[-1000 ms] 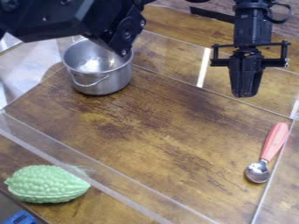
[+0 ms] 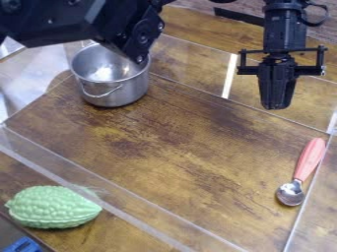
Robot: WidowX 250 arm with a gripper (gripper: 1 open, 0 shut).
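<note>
My gripper [image 2: 278,94] hangs at the upper right over the wooden surface, pointing down, shut, with nothing visible between its fingers. A steel pot [image 2: 112,84] stands at the upper left, partly behind the dark arm. A pink-handled scoop [image 2: 308,160] lies at the right, below the gripper, its metal head toward the front. A pale green bitter melon [image 2: 53,207] lies at the lower left.
The middle of the wooden surface [image 2: 171,157] is clear. Clear strips or panels border it on several sides. A blue object [image 2: 16,243] shows at the bottom left corner.
</note>
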